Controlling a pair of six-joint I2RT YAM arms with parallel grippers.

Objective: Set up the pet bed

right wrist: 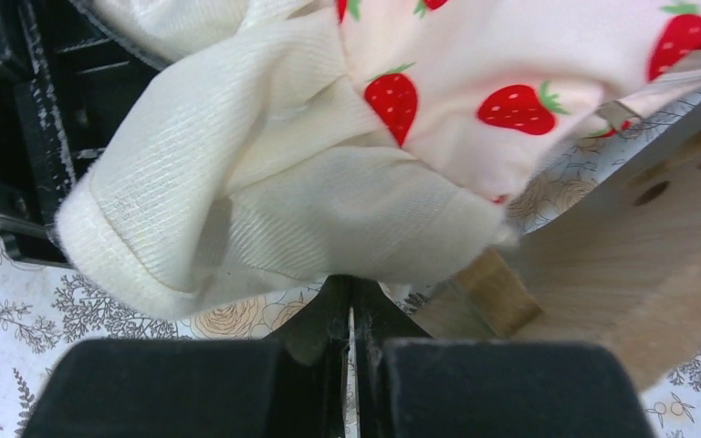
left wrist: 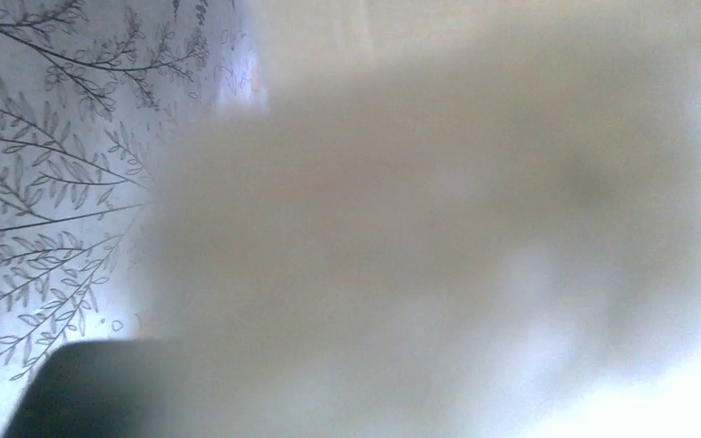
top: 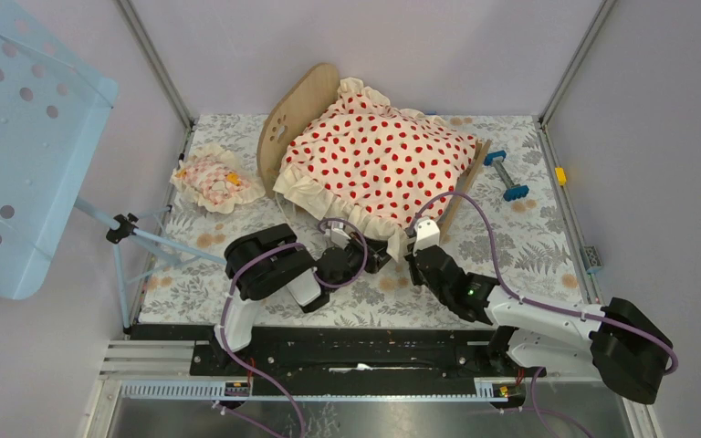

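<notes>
The strawberry-print cushion point(top: 374, 160) with cream ruffles lies in a wooden bed with a tall left board point(top: 285, 119) and a right board point(right wrist: 657, 237). My left gripper point(top: 374, 251) is low at the cushion's front ruffle; its wrist view is mostly blurred cream, so its fingertips are hidden there. My right gripper is shut at the front right corner, its tips just under the cream ruffle point(right wrist: 201, 173); I cannot see anything held between them.
A small frilly cushion point(top: 214, 178) lies at the left, a blue dumbbell-shaped toy point(top: 507, 178) at the right. A light-blue perforated panel on a stand point(top: 27, 146) fills the far left. The front table strip is mostly covered by my arms.
</notes>
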